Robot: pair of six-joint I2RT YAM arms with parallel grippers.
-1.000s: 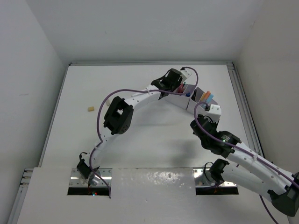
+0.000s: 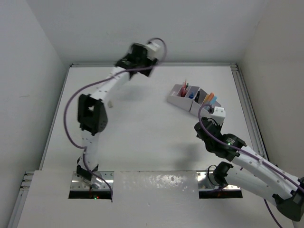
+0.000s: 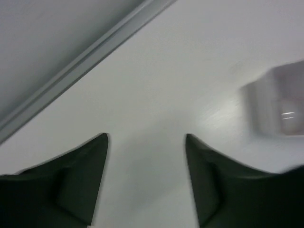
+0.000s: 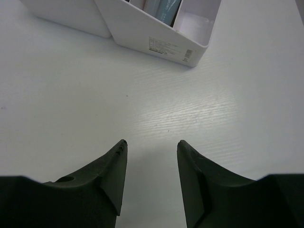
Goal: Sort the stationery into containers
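Observation:
Two white divided containers hold stationery at the back right: the left one has red and blue items, the right one has orange and light blue items and an empty compartment. My left gripper is blurred by motion above the back middle of the table, left of the containers, its fingers apart with nothing seen between them. My right gripper stands open and empty over bare table, near the right container's front. A small pale item lies at the left of the table, blurred or partly hidden.
The white table is largely clear in the middle and front. Metal rails run along its edges, with walls beyond at the back and sides.
My left arm has swung left, away from above the left container, uncovering its contents. The right arm has barely moved.

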